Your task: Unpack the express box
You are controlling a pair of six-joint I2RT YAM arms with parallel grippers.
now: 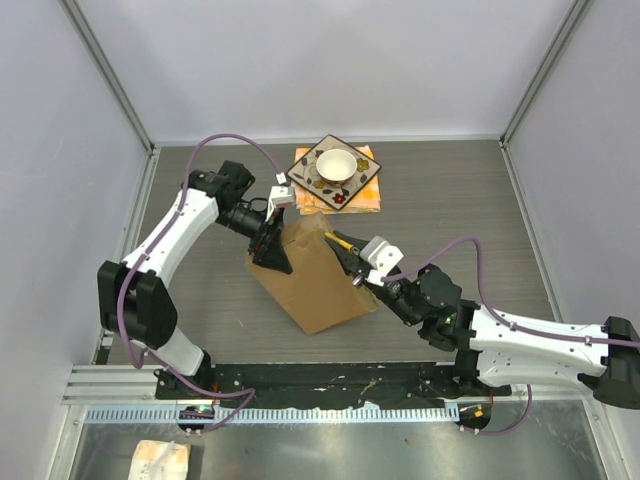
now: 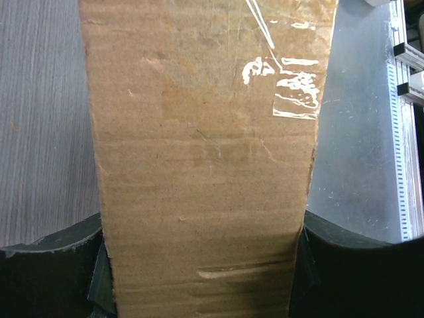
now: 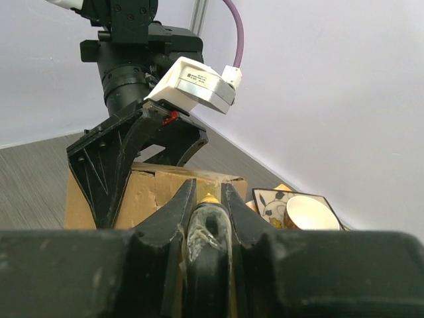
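Note:
The cardboard box (image 1: 305,295) is held tilted near the middle of the table. My left gripper (image 1: 268,250) is shut on its left side; in the left wrist view the cardboard (image 2: 205,152) fills the space between the fingers. My right gripper (image 1: 342,247) is shut on a slim tool with a yellow part (image 1: 338,240) at the box's upper right. In the right wrist view the tool's dark body (image 3: 207,265) sits between the fingers, its tip hidden or hard to tell.
A square patterned tray (image 1: 305,175) with a white bowl (image 1: 336,165) rests on an orange checked cloth (image 1: 360,205) at the back. The table (image 1: 450,190) is bare at the right and left.

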